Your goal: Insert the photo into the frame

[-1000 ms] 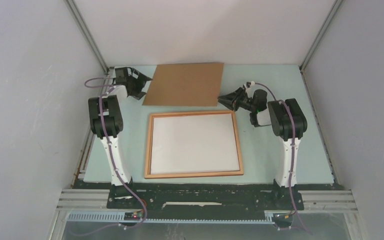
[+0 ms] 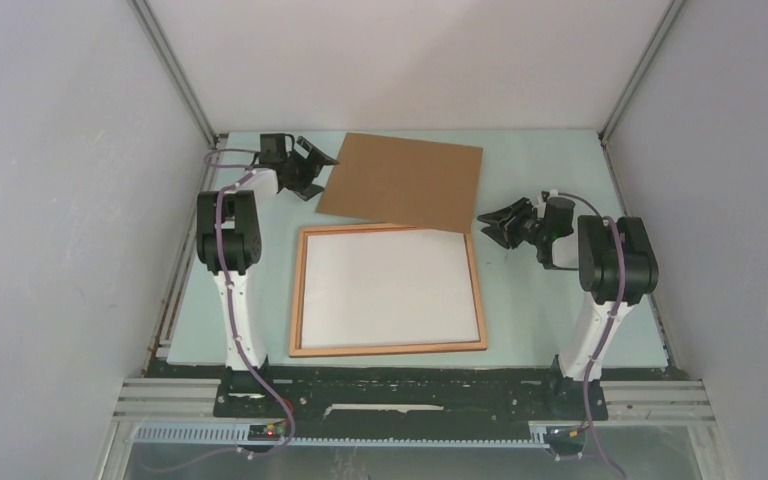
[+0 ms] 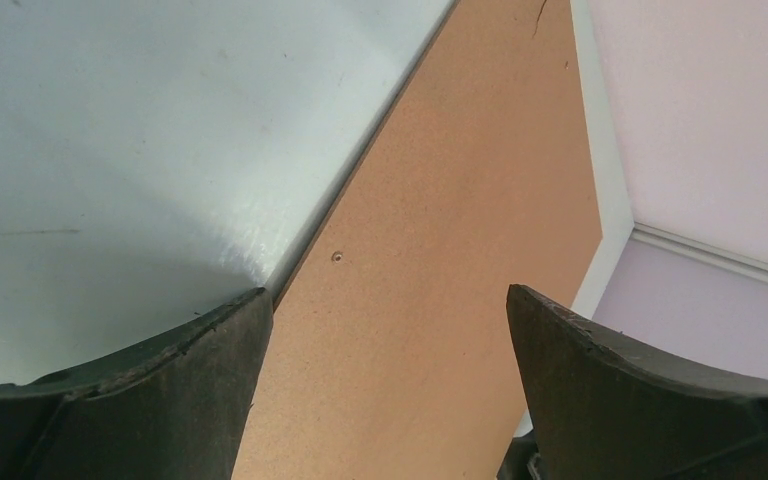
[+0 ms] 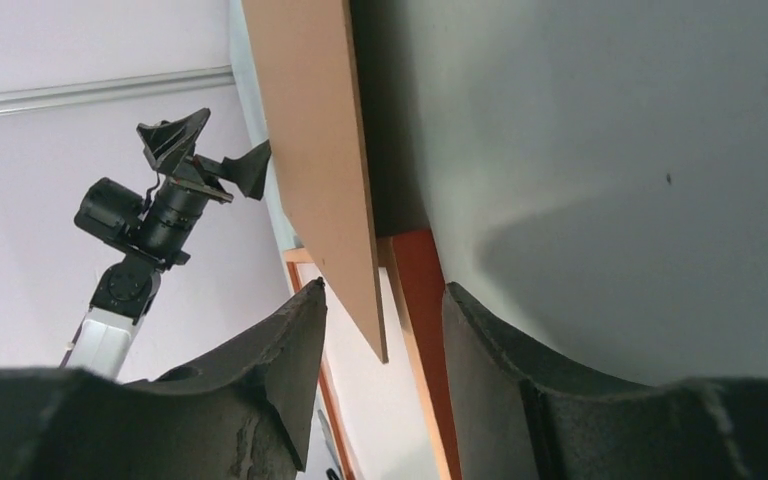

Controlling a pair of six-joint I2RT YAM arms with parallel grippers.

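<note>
A flat brown board (image 2: 400,180) lies behind the wooden frame (image 2: 298,290), turned slightly, its near right corner over the frame's far rim. White fills the frame's inside; whether a photo lies there I cannot tell. At the board's left edge is my left gripper (image 2: 323,177), open; in the left wrist view one finger (image 3: 160,400) is beside that edge and the other finger (image 3: 640,410) appears over the board. My right gripper (image 2: 489,229) stands just right of the board's near corner, its fingers apart. In the right wrist view the board's corner (image 4: 360,310) shows beyond the gap.
Bare pale table lies right of the frame (image 2: 520,310) and left of it (image 2: 260,320). A white wall (image 2: 400,60) rises close behind the board.
The board has slid right and turned, its near right corner coming over the frame's rim. My left gripper followed it right. My right gripper moved right and nearer the front, leaving a small gap.
</note>
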